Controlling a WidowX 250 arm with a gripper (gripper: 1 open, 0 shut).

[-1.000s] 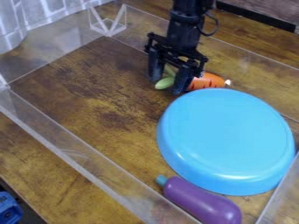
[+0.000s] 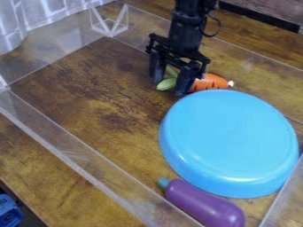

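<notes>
The black gripper reaches down at the upper middle, its fingers around or just over a green object. An orange carrot lies just right of it, partly behind the fingers. Whether the fingers hold anything is hard to tell. A large blue round lid or plate covers the lower right, and a purple eggplant lies below it.
Clear plastic walls border the wooden work surface. The left half of the surface is bare. A small blue item sits outside at the bottom left.
The arm and gripper have shifted very slightly; the objects look unchanged.
</notes>
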